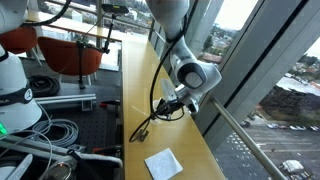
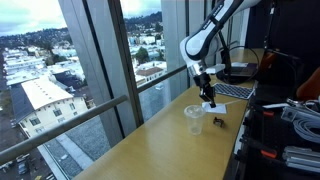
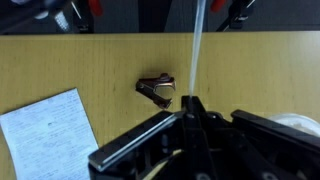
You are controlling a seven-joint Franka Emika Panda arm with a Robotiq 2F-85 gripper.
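A thin white straw-like stick point(image 3: 197, 50) rises from between the fingertips of my gripper, which is shut on it. In the wrist view the stick runs up to the top edge. Beyond my fingers, a dark staple remover point(image 3: 155, 91) lies on the table, apart from the gripper. At right, a round whitish cup or lid point(image 3: 296, 124) is partly hidden by a finger. Exterior view 2 shows a clear cup point(image 2: 195, 123) on the table near the arm. Detail at the fingertips is too small to read in the exterior views.
A white sheet of paper point(image 3: 48, 137) with faint writing lies left of the staple remover. The long tan table point(image 2: 150, 150) is bare towards the camera in exterior view 2. Windows line one side; a keyboard point(image 2: 236, 72) stands behind the arm.
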